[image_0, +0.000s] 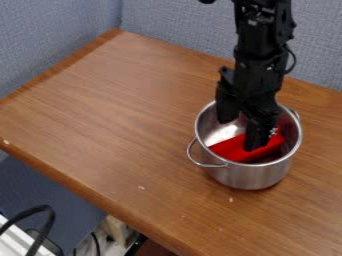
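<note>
A steel pot (243, 174) with a loop handle on its left stands on the right part of the wooden table. A red object (238, 150) lies inside it. My black gripper (249, 124) hangs from above into the pot's mouth, open, over the red object; its tips partly hide that object, and I cannot tell whether they touch it.
The wooden table (100, 105) is clear on the left and middle. Grey padded walls stand behind it. Cables and a white item lie beyond the table's front-left edge at lower left.
</note>
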